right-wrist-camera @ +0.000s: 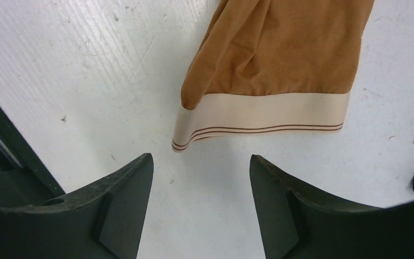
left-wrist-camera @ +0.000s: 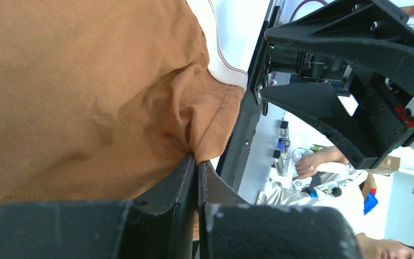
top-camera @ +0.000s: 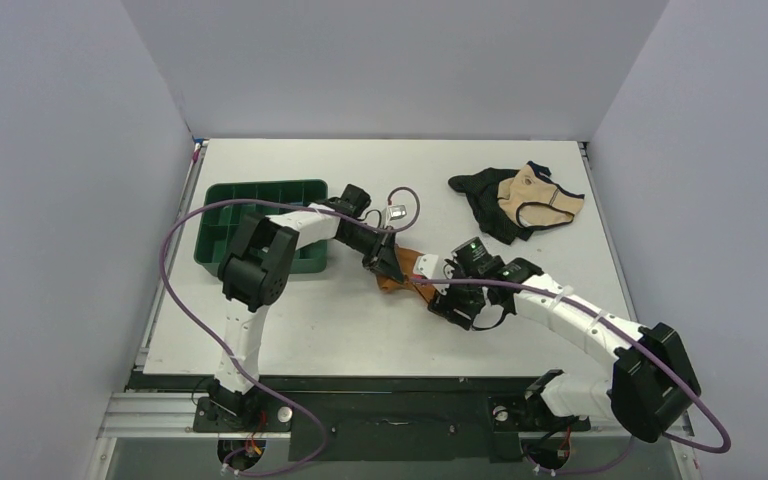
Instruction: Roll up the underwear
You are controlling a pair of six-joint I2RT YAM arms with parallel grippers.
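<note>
The brown underwear (top-camera: 395, 280) lies on the white table between my arms, partly hidden under them in the top view. My left gripper is shut on a bunched fold of its brown fabric, beside an end of white waistband. In the right wrist view the underwear (right-wrist-camera: 296, 48) shows its striped cream waistband (right-wrist-camera: 280, 110), with a folded ridge along one side. My right gripper is open just short of that waistband, nothing between its fingers.
A green divided box (top-camera: 212, 240) stands at the left. Dark and beige garments (top-camera: 535, 195) lie at the back right. The front of the table (top-camera: 340, 340) is clear.
</note>
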